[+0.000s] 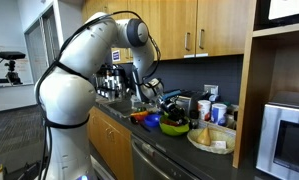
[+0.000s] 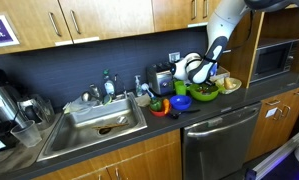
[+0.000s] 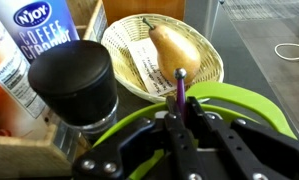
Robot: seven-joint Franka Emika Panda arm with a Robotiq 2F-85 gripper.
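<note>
In the wrist view, my gripper is shut on a slim, dark purple handle (image 3: 181,95) with a shiny round tip. The handle's lower part is hidden between the dark fingers. Below the gripper, the curved rim of a green bowl (image 3: 251,98) shows. From the first exterior view, my gripper (image 1: 172,116) is low over the green bowl (image 1: 175,129), too small there to make out the held thing. The second exterior view also has the arm over that bowl (image 2: 205,93).
A wicker basket (image 3: 124,35) with a pear (image 3: 173,47) stands close beyond the bowl. A black-lidded jar (image 3: 73,82) and a creamer container (image 3: 36,28) crowd the left side. Beside the bowl sits a blue bowl (image 2: 181,102); the sink (image 2: 104,120) lies further left.
</note>
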